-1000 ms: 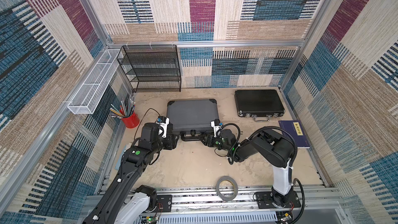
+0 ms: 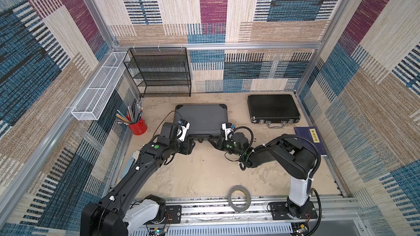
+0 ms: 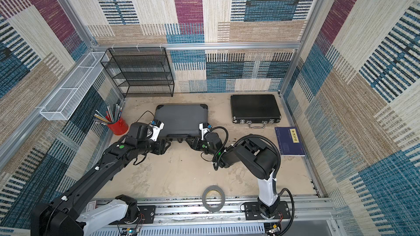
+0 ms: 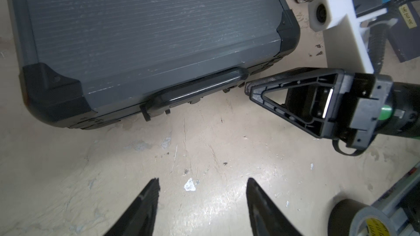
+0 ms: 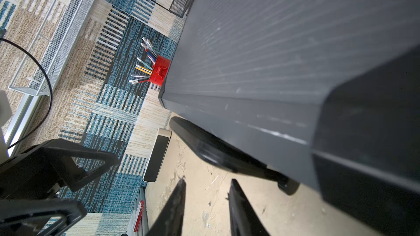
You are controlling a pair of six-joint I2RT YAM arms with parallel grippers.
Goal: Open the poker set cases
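A closed grey case [image 2: 201, 118] lies centre, its black handle [image 4: 196, 87] along the front edge. My left gripper is open over the bare table in front of it, nothing between its fingers. My right gripper is open beside the handle at the case's front right, with nothing visible between its fingertips. A closed black case [image 2: 273, 107] with silver latches and handle lies at the back right.
A red pen cup [image 2: 137, 125] stands left, a purple book [image 3: 288, 139] right, a tape roll [image 2: 239, 197] at the front. A black wire rack [image 2: 157, 74] is behind. The centre front is clear.
My left gripper has moved right and slightly back toward the case's centre. The grey case has shifted slightly; its handle shows less in the top left view. The right arm moved slightly.
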